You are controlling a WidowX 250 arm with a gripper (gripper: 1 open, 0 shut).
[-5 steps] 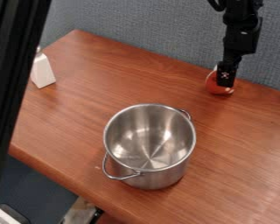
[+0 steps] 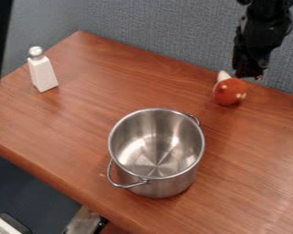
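Observation:
A red round object (image 2: 230,91), tomato-like, rests on the wooden table at the back right, with a small white piece behind its left side. My black gripper (image 2: 248,70) hangs just above it, apart from it, near the back wall; its fingertips are dark and too small to show how far they stand apart. A steel pot (image 2: 157,179) with two wire handles stands empty in the front middle of the table.
A white bottle (image 2: 43,73) stands at the left of the table (image 2: 124,73). The rest of the tabletop is clear. The grey wall (image 2: 161,27) runs along the back, and a dark edge fills the upper left.
My gripper has risen from over the red object and moved slightly right, uncovering it. The red object has shifted slightly towards the front.

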